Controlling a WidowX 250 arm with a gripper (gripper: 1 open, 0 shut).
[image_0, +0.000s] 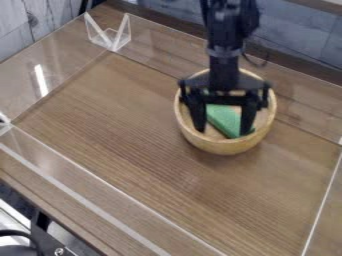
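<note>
My black gripper is lowered into the wooden bowl at the centre right, its fingers apart, with fingers on either side of the green block. The block lies inside the bowl, partly hidden behind the gripper. Whether the fingers touch it I cannot tell.
A clear plastic object stands at the back left of the wooden table. The table's left and front areas are clear. Dark cables lie beyond the table at the bottom left corner.
</note>
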